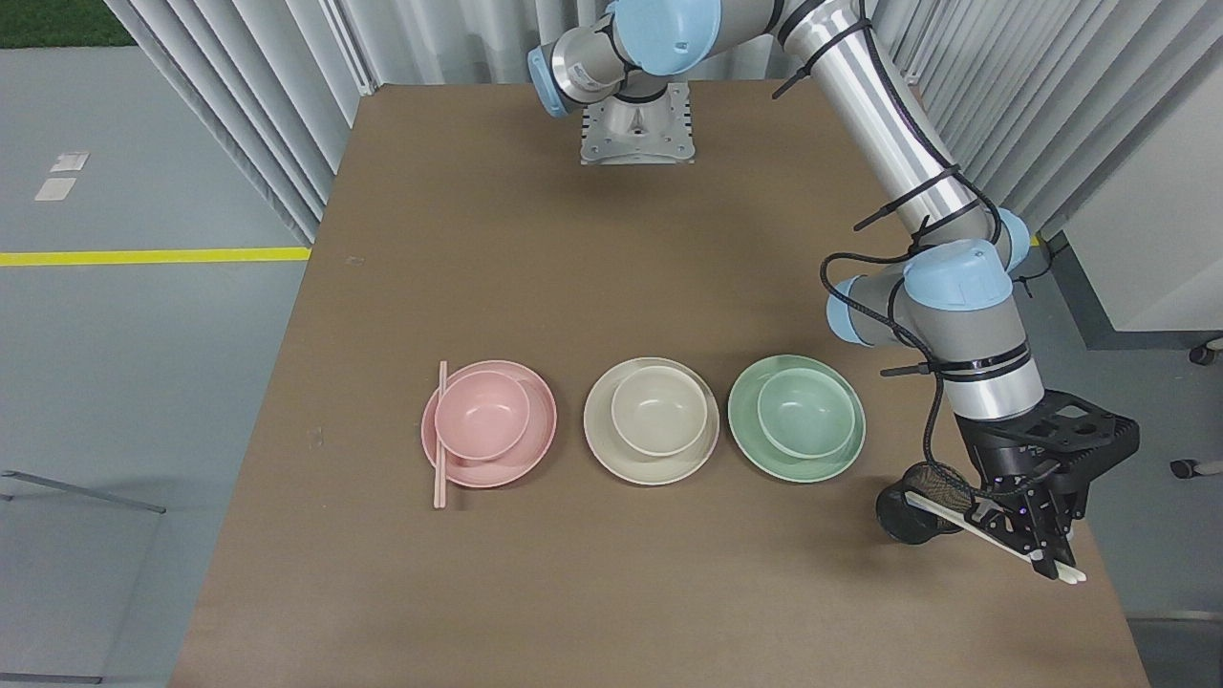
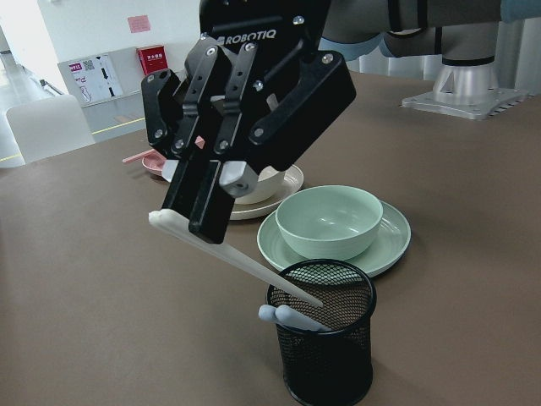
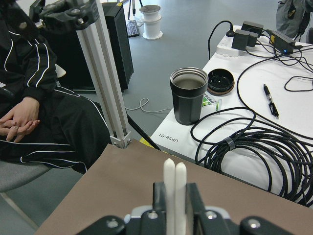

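My gripper (image 2: 199, 216) is shut on white chopsticks (image 2: 245, 258), which slant down to the right over a black mesh pen holder (image 2: 325, 355) in the left view; other pale stick ends (image 2: 287, 315) show at its rim. In the wrist view the white chopsticks (image 3: 180, 196) stand upright between the fingers. In the front view a pink bowl (image 1: 482, 413) on a plate with pink chopsticks (image 1: 440, 470), a cream bowl (image 1: 659, 407) on a plate and a green bowl (image 1: 805, 411) on a plate stand in a row, left of the gripper.
The brown table (image 1: 573, 573) is clear in front of and behind the row. The wrist view faces the table edge, a white side table with coiled cables (image 3: 264, 161) and a cup (image 3: 188, 100), and a seated person (image 3: 44, 127).
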